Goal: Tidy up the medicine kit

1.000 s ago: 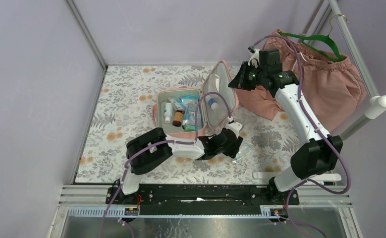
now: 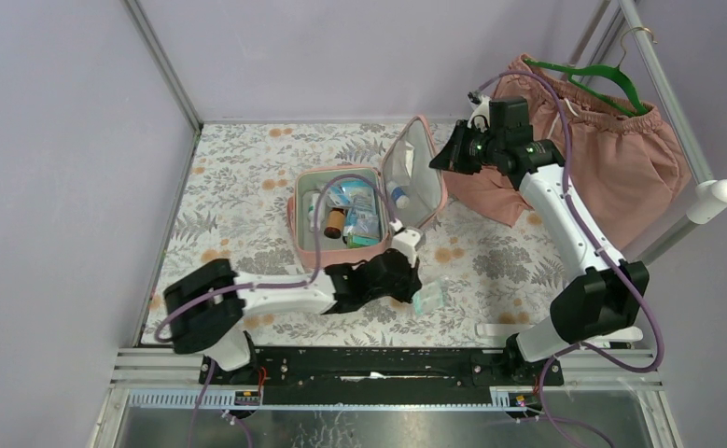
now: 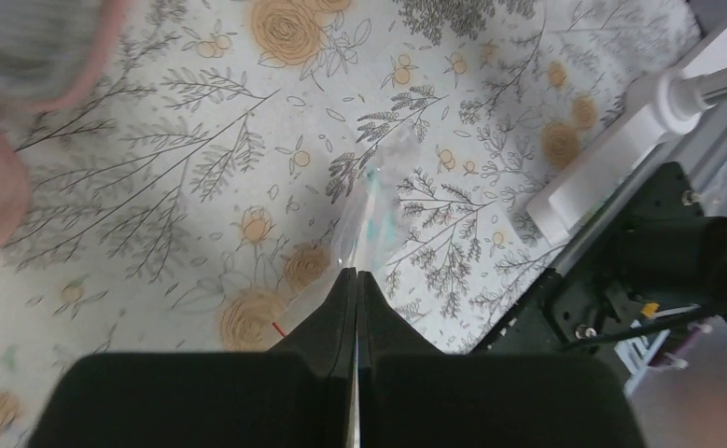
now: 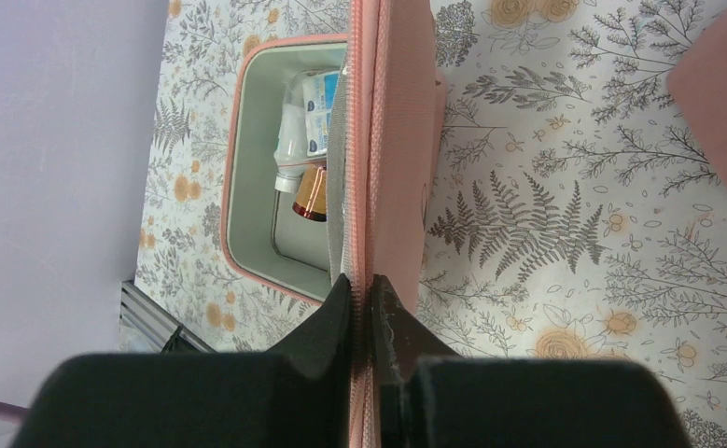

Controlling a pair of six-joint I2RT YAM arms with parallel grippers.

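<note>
The pink medicine kit (image 2: 305, 245) stands open, holding bottles and packets (image 2: 359, 215). My right gripper (image 2: 439, 161) is shut on the edge of its upright lid (image 4: 397, 140). Low in front of the kit, my left gripper (image 2: 409, 289) is shut on the thin clear plastic bag (image 3: 378, 205), or just over it; in the left wrist view the bag (image 2: 429, 297) runs up to the fingertips, its near end hidden. A white-capped bottle (image 4: 289, 149) and a brown bottle (image 4: 311, 196) show inside the kit.
Pink shorts (image 2: 602, 168) on a green hanger hang from a rail at the right. A white stand foot (image 3: 602, 168) lies at the front right. The floral table top (image 2: 219, 187) is clear at left and back.
My left gripper has moved left and toward the front, and the plastic bag has shifted the same way. The right gripper stays on the lid.
</note>
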